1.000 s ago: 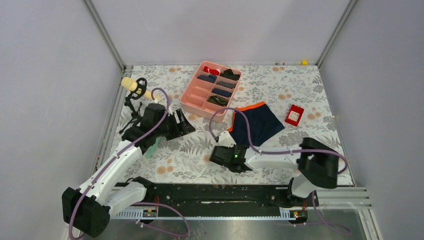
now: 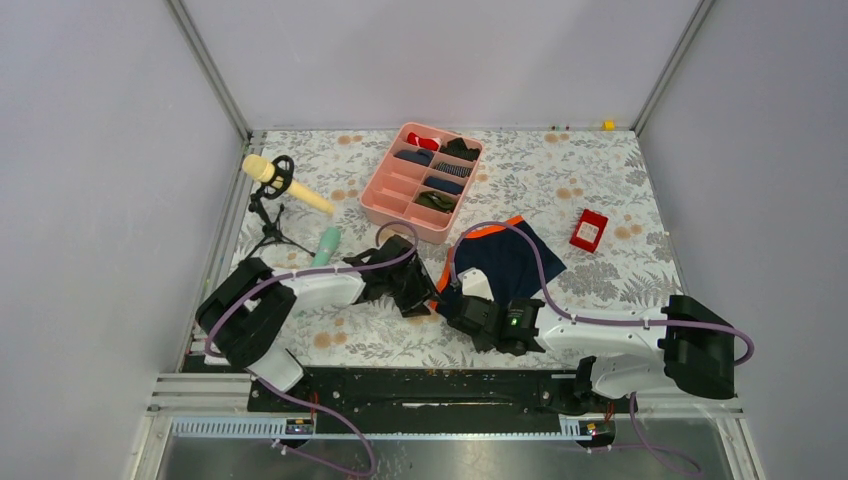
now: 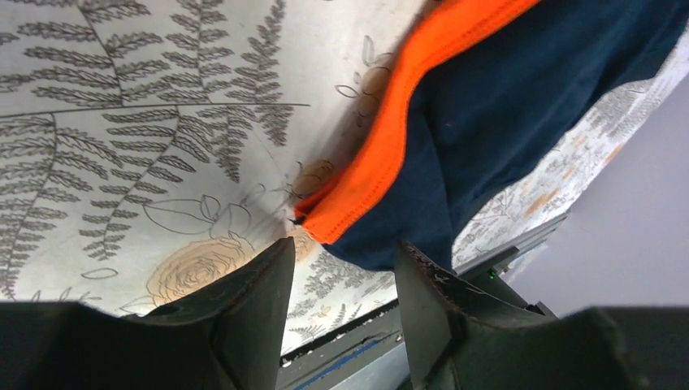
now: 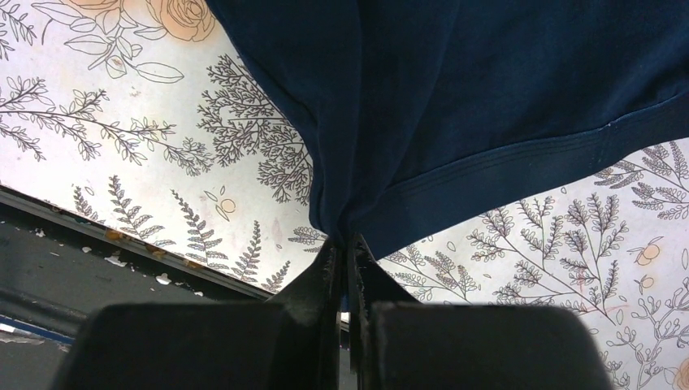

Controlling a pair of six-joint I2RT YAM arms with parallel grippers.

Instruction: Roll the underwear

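The underwear [image 2: 515, 262] is navy with an orange waistband, spread on the patterned table mostly beyond my right gripper. In the left wrist view, the orange waistband [image 3: 382, 154] ends in a corner just in front of my left gripper, whose fingers stand apart with no cloth clearly gripped. My right gripper is shut, and folds of the navy cloth [image 4: 341, 179] gather to a point at its fingertips. The right arm hides part of the garment in the top view.
A pink divided box [image 2: 385, 198] holding several folded garments stands behind the underwear. A red item [image 2: 589, 230] lies at the right. At the left are a tripod [image 2: 268, 225] and a green object [image 2: 327, 245], close to the left arm.
My left gripper has moved right and toward the table's front edge, up to the underwear's corner. The right gripper shifted right; the underwear's near left part was drawn frontward.
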